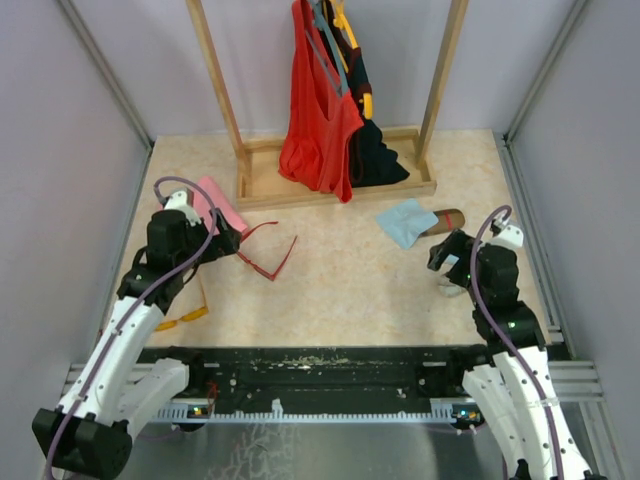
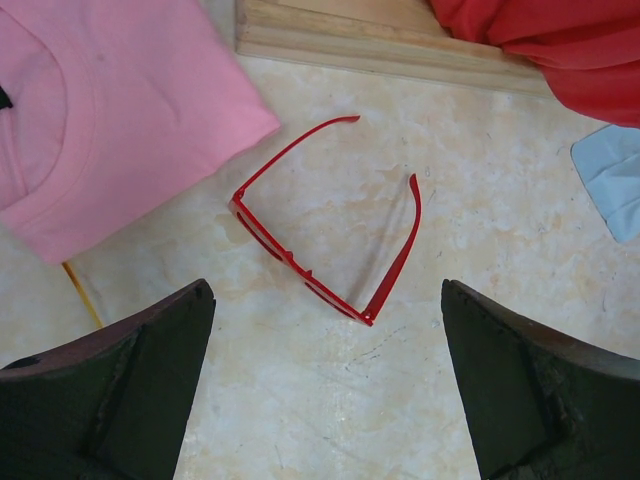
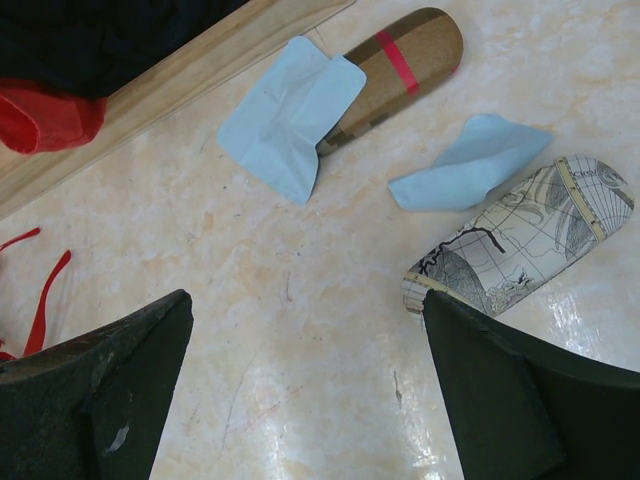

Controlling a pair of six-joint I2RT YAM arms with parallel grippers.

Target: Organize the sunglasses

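Observation:
Red-framed sunglasses [image 2: 290,262] lie on the table with both temples unfolded, pointing toward the rack. In the top view the same red sunglasses [image 1: 265,270] are just right of my left gripper [image 1: 226,240], which is open and empty above the table. On the right, my open right gripper [image 1: 452,258] hovers with nothing between its fingers. A map-patterned case [image 3: 525,240] lies near its right finger. Farther back is a brown case [image 3: 410,65] with a red band, partly covered by a light blue cloth [image 3: 290,120]. Another blue cloth [image 3: 470,165] rests beside the map case.
Pink clothing [image 2: 150,110] lies left of the sunglasses. A yellow-orange item [image 1: 185,318] is partly hidden under the left arm. Behind stands a wooden rack [image 1: 265,197] with a red top [image 1: 318,110] and dark clothes hanging. The table's middle is clear.

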